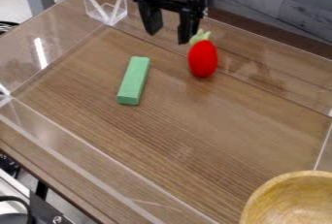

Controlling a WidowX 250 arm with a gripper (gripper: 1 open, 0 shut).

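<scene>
My gripper [170, 27] hangs over the back of the wooden table, its dark fingers pointing down and apart, open, with nothing seen between them. In front of it to the right lies a red oval object [203, 59], with a small pale green piece [200, 37] at its far end. A green bar [132, 80] lies to the left, nearer the camera.
A clear wire or plastic item [107, 5] stands at the back left. A yellow bowl [288, 204] sits at the front right. The middle and front of the tabletop [155, 160] are otherwise bare.
</scene>
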